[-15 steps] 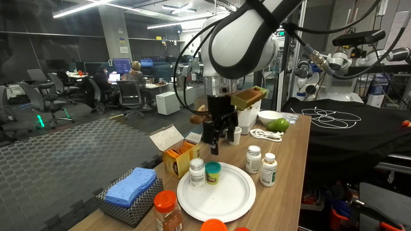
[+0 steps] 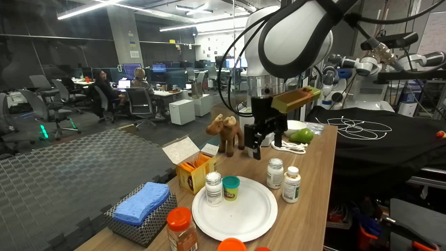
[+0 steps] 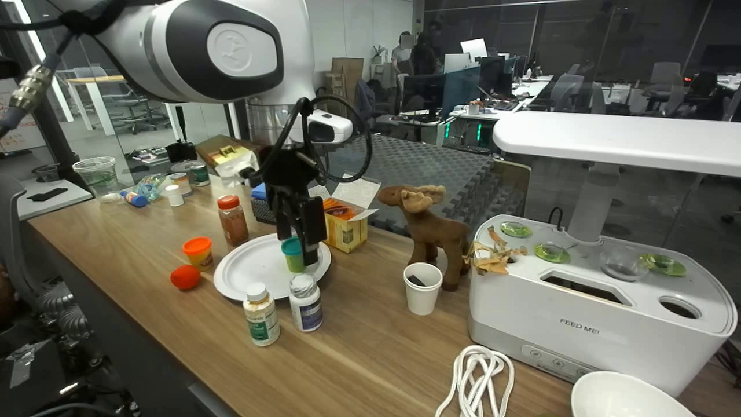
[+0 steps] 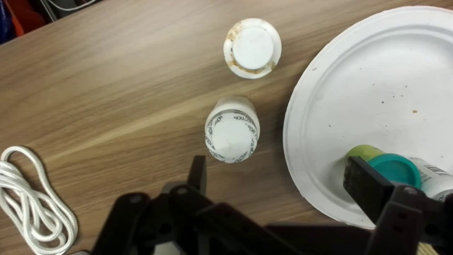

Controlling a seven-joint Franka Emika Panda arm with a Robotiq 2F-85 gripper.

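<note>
My gripper stands open above the table, its fingers wide apart and nothing between them. Just ahead of the fingers in the wrist view is a white bottle (image 4: pixel 232 135) with a printed seal on top. Close by stands a second white bottle (image 4: pixel 253 48) with a white cap. Both are upright on the wood in exterior view 1, to the right of the white plate (image 2: pixel 255 213). A third white bottle (image 2: pixel 214 190) and a teal-lidded Play-Doh tub (image 2: pixel 230 189) stand side by side on that plate.
A yellow box (image 2: pixel 196 173), a plush moose (image 3: pixel 434 229), a white cup (image 3: pixel 422 292) and a white planter (image 3: pixel 590 313) stand around. White rope (image 4: pixel 34 204) lies on the table. An orange-lidded jar (image 3: pixel 233 222) is beyond the plate. Bare wood surrounds the two bottles.
In exterior view 1 the arm and gripper have moved right and slightly up, uncovering the plush moose and partly covering the white cup. Bottles, tub and plate have stayed in place.
</note>
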